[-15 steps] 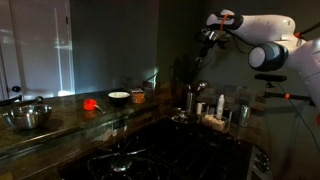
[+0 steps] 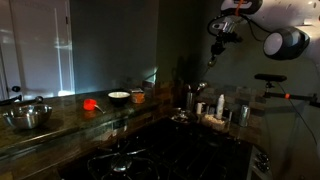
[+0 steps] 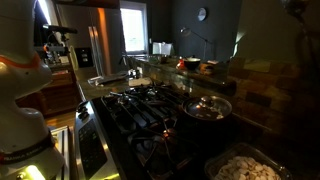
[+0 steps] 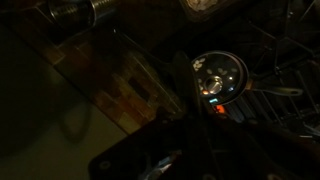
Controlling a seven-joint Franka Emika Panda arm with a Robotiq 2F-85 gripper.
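High above the back of the stove, my gripper (image 2: pixel 211 58) points downward at the end of the white arm. It is shut on a dark, elongated thing (image 4: pixel 184 72), which reaches away from the fingers in the wrist view; too little light falls there to tell what it is. Below in that view is a round pan (image 4: pixel 220 76) with a shiny lid and a long handle toward the right. The same lidded pan (image 3: pixel 208 107) sits on the stove in exterior view 2, apart from the gripper.
A tray of pale pieces (image 3: pixel 246 168) stands at the near right. Bottles (image 2: pixel 220 106) and utensils line the back of the stove. On the left counter are a metal bowl (image 2: pixel 28 116), a red cup (image 2: pixel 89 104), a white-rimmed pan (image 2: pixel 118 95) and an orange pot (image 2: pixel 138 96).
In exterior view 1, the arm's gripper is slightly farther right than about a second ago. Objects on the counter and stove have not visibly moved.
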